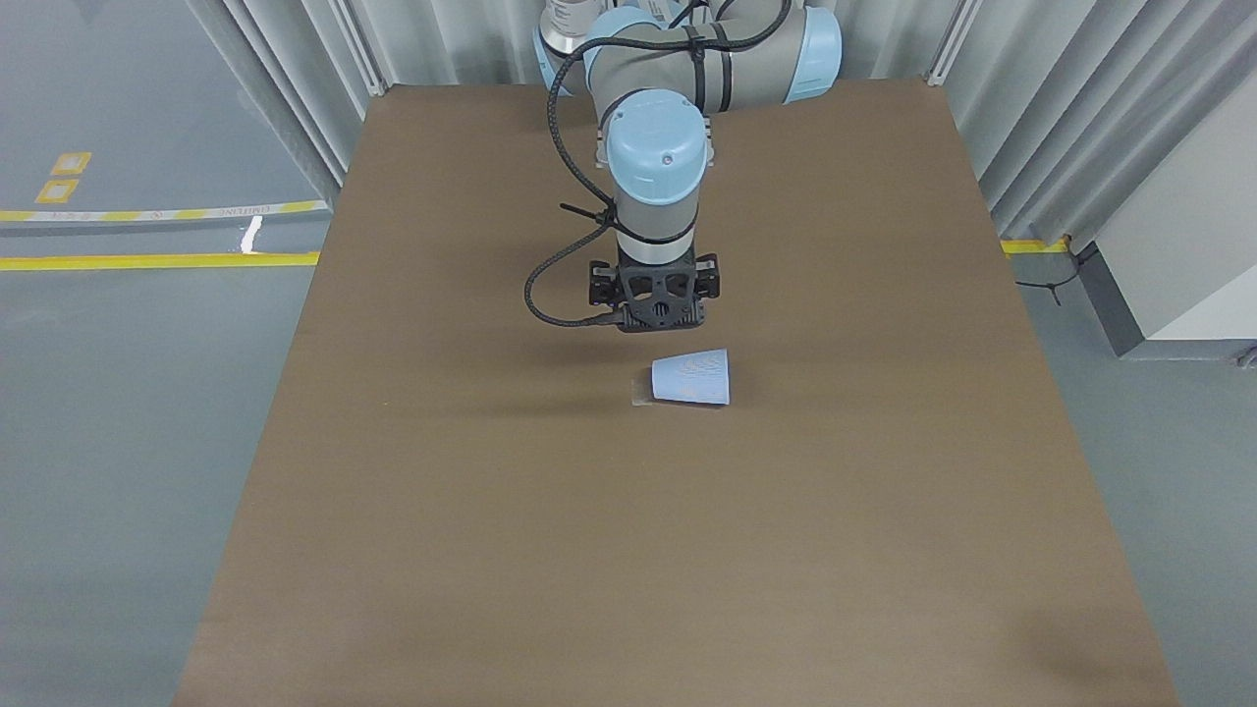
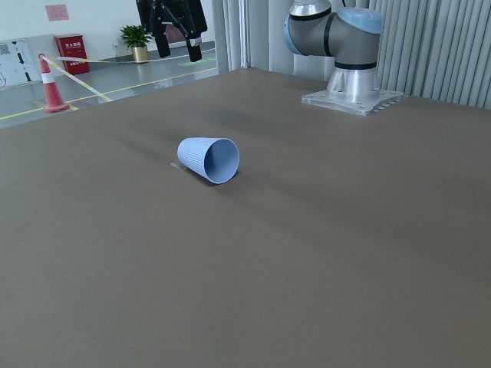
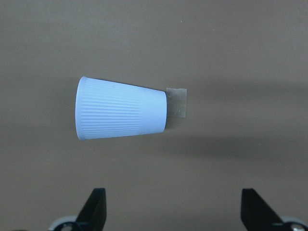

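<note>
A light blue ribbed cup (image 1: 690,377) lies on its side on the brown tabletop, also seen in the left view as the cup (image 2: 201,158) with its open mouth visible, and in the wrist view as the cup (image 3: 120,108). A small translucent patch (image 3: 176,102) lies under or beside its narrow end. My black gripper is open, with nothing visible between its fingers, held above the table near the cup.
The table (image 1: 471,530) is otherwise clear, with broad free room around the cup. Curtains stand behind the arm's base (image 2: 353,96); floor with tape lines lies beyond the table's side edges.
</note>
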